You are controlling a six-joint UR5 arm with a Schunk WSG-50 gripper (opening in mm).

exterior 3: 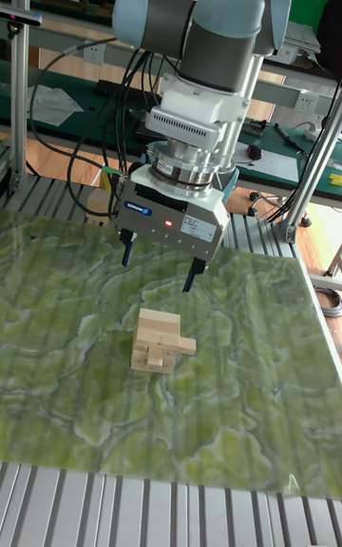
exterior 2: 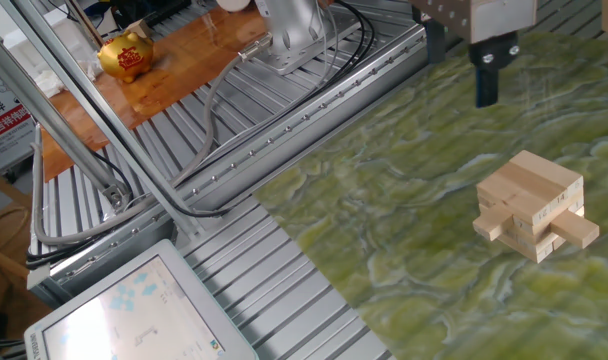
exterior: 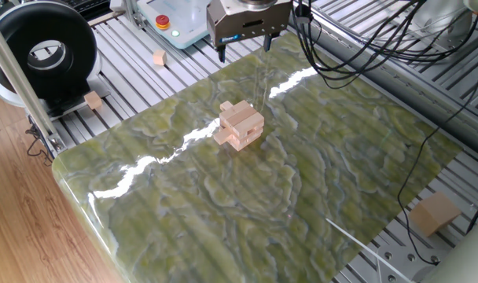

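A light wooden block puzzle [exterior: 242, 124] rests near the middle of the green marbled sheet [exterior: 168, 212]. In exterior view 2 it is a squat cube [exterior 2: 530, 195] with stick ends jutting out low on two sides. My gripper [exterior: 244, 55] hangs in the air above and behind it, clear of the wood. Its two dark fingers stand wide apart in exterior view 3, where the gripper [exterior 3: 158, 277] is open over bare sheet, with nothing between the fingertips. The block assembly [exterior 3: 158, 340] sits nearer that camera than the fingers do.
Small wooden cubes [exterior: 159, 57] lie on the slatted table past the sheet's edge, and a larger wooden block [exterior: 434, 213] is at the right. A teach pendant [exterior 2: 134, 310] lies on the slats. Black cables [exterior: 357, 39] hang beside the arm. Much of the sheet is clear.
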